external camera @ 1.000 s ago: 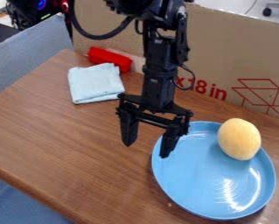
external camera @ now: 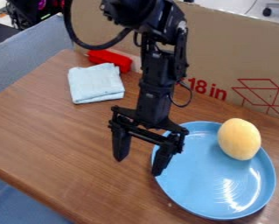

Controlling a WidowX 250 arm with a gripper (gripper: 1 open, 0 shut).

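Observation:
My black gripper [external camera: 139, 156] hangs low over the wooden table, its two fingers spread wide and nothing visible between them. One finger is over bare wood, the other at the left rim of the blue plate [external camera: 218, 188]. A pale yellow oval object [external camera: 239, 138] rests on the back part of the plate.
A folded light blue cloth [external camera: 94, 83] lies at the back left, with a red object [external camera: 108, 59] behind it. A cardboard box [external camera: 235, 70] stands along the back. The wooden table [external camera: 59, 149] is clear at the front left.
Over the last second my gripper has moved left and down, toward the front of the table. The plate, the yellow object and the cloth have not moved.

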